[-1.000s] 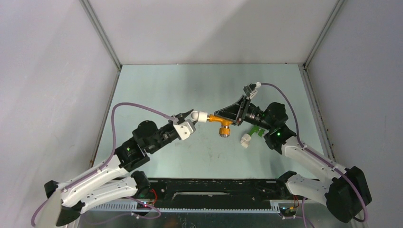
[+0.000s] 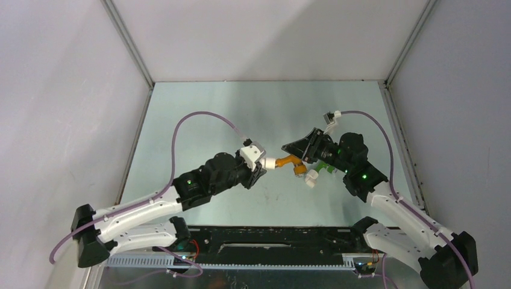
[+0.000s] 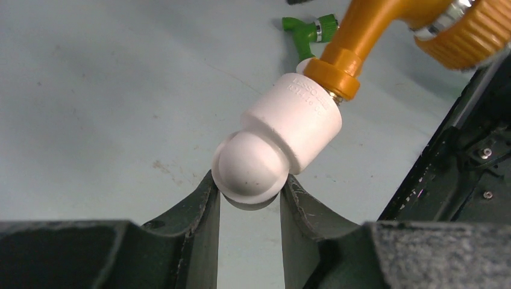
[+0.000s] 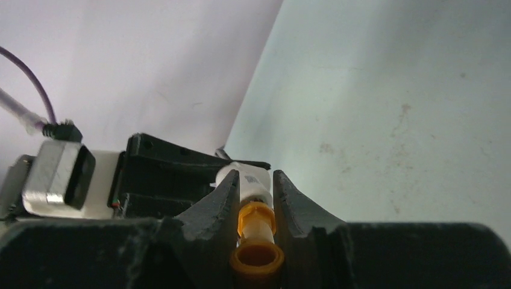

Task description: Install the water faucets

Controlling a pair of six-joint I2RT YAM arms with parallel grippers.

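Note:
An orange faucet (image 2: 292,161) is joined to a white fitting (image 3: 291,120); my right gripper is shut on the faucet, above the table. My left gripper has its fingertips at the rounded end of the white fitting; whether it grips or only touches is unclear. In the right wrist view the fitting (image 4: 250,180) partly hides the left fingertips. A green faucet piece (image 2: 325,167) with a white part (image 2: 311,177) lies on the table beneath the right arm.
The pale table (image 2: 193,120) is clear at the back and left. Walls enclose it at back and sides. A black edge strip (image 2: 271,235) runs along the front.
Both arms and the orange faucet with its white fitting have shifted rightward and slightly toward the front, and the left gripper has turned. The green piece stays put.

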